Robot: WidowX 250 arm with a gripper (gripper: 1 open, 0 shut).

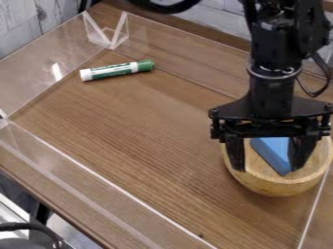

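Observation:
My black gripper [263, 138] is over a round wooden bowl [268, 185] at the right, its fingers open and reaching down either side of a blue block [272, 156] inside the bowl. The gripper body hides part of the bowl and block; I cannot tell whether the fingers touch the block.
A green-and-white tube [117, 71] lies at the back left of the wooden table [117, 146]. Clear plastic panels stand along the left edge. The middle and front left of the table are clear.

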